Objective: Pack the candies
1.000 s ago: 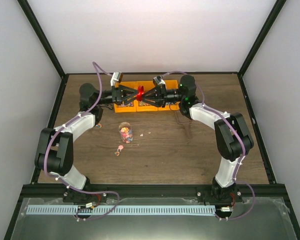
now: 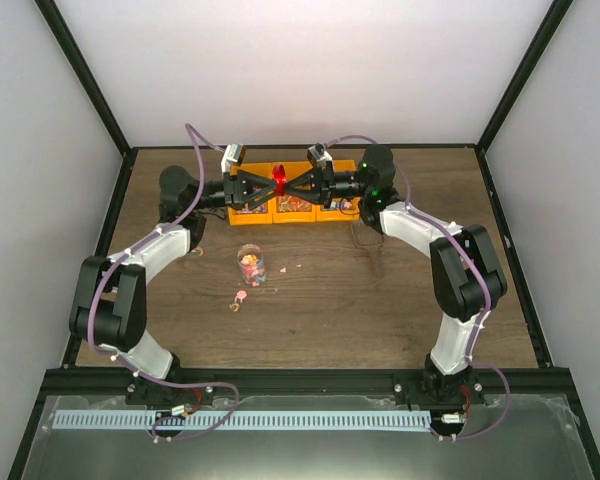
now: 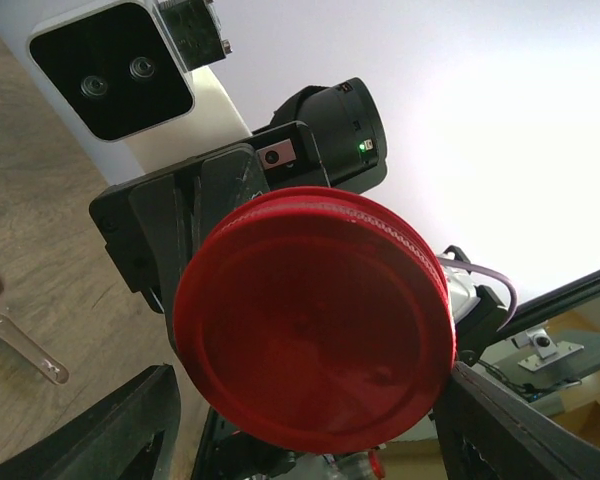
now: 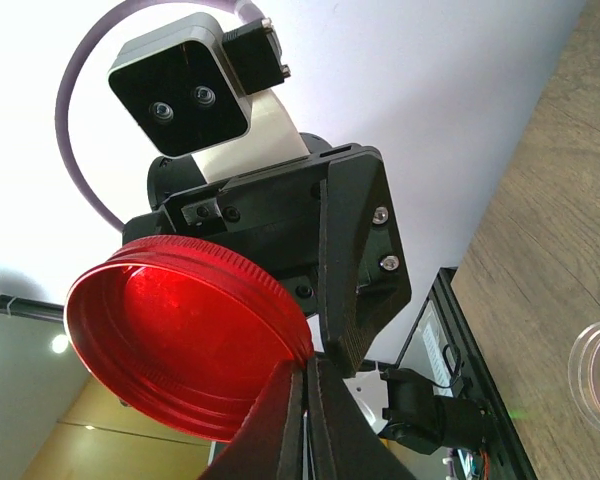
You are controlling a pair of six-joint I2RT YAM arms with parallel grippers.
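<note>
A red round lid (image 2: 279, 179) is held up on edge between my two hands, over the orange bins. My left gripper (image 2: 269, 188) is shut on the lid, whose red face (image 3: 315, 330) fills much of the left wrist view between the fingers. From the other side, my right gripper (image 2: 292, 188) meets the lid. Its fingers (image 4: 282, 428) are together at the lid's rim; whether they pinch the thin edge cannot be made out. A clear open jar (image 2: 252, 270) with colourful candies stands on the table below.
Orange bins (image 2: 264, 218) holding candies line the back of the table. A small pink-and-orange item (image 2: 240, 297) lies in front of the jar. Some small bits lie to its right, and a clear scoop-like item (image 2: 365, 238) rests at right. The front right tabletop is clear.
The lid has shifted very slightly up and left in the top view, and the right hand has moved a little to the right. The jar has not moved.
</note>
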